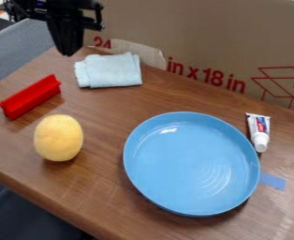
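My gripper (67, 37) is high at the top left, a dark shape cut by the frame edge above a folded pale-blue cloth (109, 70); whether it is open or shut is unclear. A round yellow object (58, 138) rests on the wooden table at the left. Behind it to the left lies a red bar (30, 97). A large blue plate (191, 163) sits at the centre right, with a toothpaste tube (258, 132) beside its upper right edge.
A cardboard box (218, 42) stands along the back of the table (135, 103). A strip of blue tape (273, 182) is right of the plate. The middle of the table behind the plate is clear.
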